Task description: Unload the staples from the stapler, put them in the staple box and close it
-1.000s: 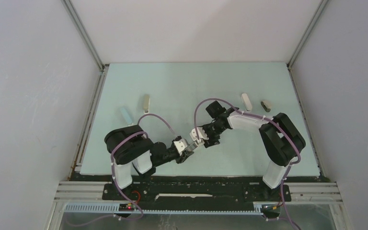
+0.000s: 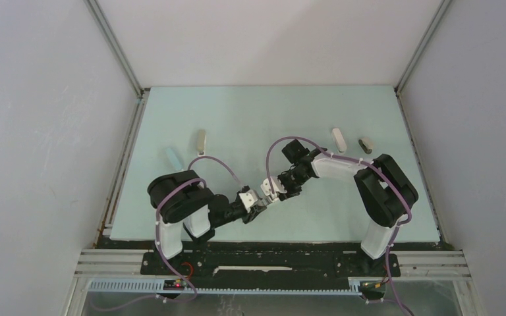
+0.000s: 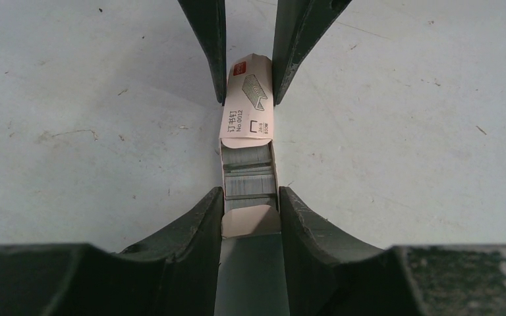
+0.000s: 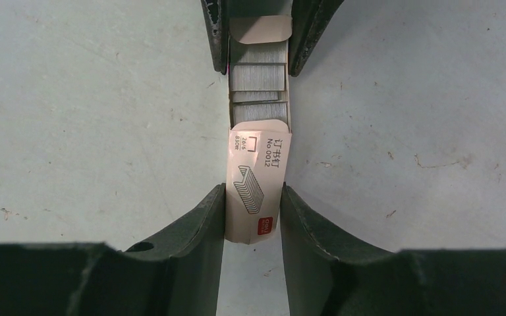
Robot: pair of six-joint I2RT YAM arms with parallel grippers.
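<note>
A small pink staple box lies between the two grippers, its printed sleeve (image 3: pixel 247 108) slid partway off the inner tray. Rows of grey staples (image 4: pixel 258 78) show in the exposed tray, which has a pink end flap (image 3: pixel 252 222). My left gripper is shut on the tray's sides at that flap end. At the opposite end, my right gripper is shut on the printed sleeve. Seen from the top, both grippers meet low on the table near the middle, and they mostly hide the box. I cannot make out for sure which object is the stapler.
A beige oblong object (image 2: pixel 201 141) and a light blue one (image 2: pixel 173 159) lie at the left. On the right are a white oblong object (image 2: pixel 339 139) and a small beige and dark one (image 2: pixel 365 145). The back of the table (image 2: pixel 270 108) is clear.
The left arm has shifted very slightly to the right. The right arm looks almost still, and the grippers remain close together at the box.
</note>
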